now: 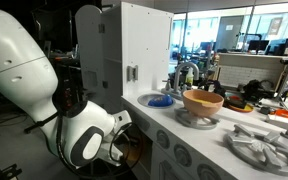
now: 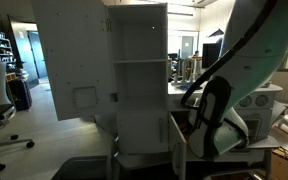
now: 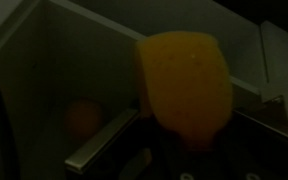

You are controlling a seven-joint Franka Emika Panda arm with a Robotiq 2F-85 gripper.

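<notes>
A yellow-orange, rounded block-like thing (image 3: pixel 186 78) fills the middle of the dark wrist view. My gripper is shut on it, with a metal finger (image 3: pixel 102 142) to its left and another to its right. Around it are the pale walls of a drawer or box (image 3: pixel 89 35). Lower left, inside, sits a dim orange round thing (image 3: pixel 84 118). Both exterior views show the white arm (image 1: pixel 89 133) bent low beside the counter; the gripper itself is hidden there. In exterior view 2 a pale upright panel (image 2: pixel 177 137) stands beside the arm.
The counter (image 1: pixel 219 140) runs along the arm's right, carrying an orange bowl (image 1: pixel 202 102), a blue thing (image 1: pixel 160 101) near the sink and grey burners (image 1: pixel 266 150). A tall white cabinet (image 2: pixel 74 62) has its door standing open.
</notes>
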